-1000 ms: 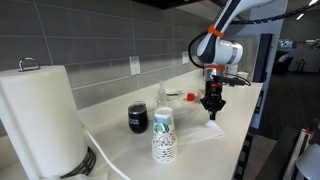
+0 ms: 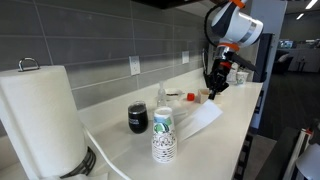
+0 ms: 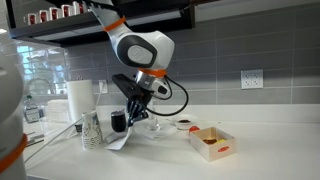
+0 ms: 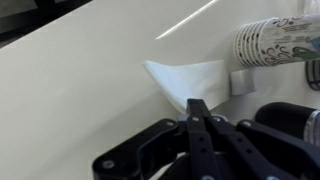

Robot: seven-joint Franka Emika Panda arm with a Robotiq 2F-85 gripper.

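A white sheet of paper or cloth (image 2: 200, 121) hangs slanting from my gripper (image 2: 211, 94) above the counter. In the wrist view the fingers are shut, and the white sheet (image 4: 190, 78) spreads out from under their tips, pinched at one edge. Exterior view 2 shows the sheet (image 3: 121, 138) below the gripper, beside the cups. How much of it lies between the fingers is hidden.
A stack of patterned paper cups (image 2: 163, 137) and a black tumbler (image 2: 138, 117) stand to the left, near a large paper towel roll (image 2: 48, 120). A small open box (image 3: 211, 141) lies on the counter (image 3: 255, 155), whose right part is clear.
My gripper has risen and shifted slightly. The white sheet, which lay low on the counter, is now lifted with it and hangs tilted.
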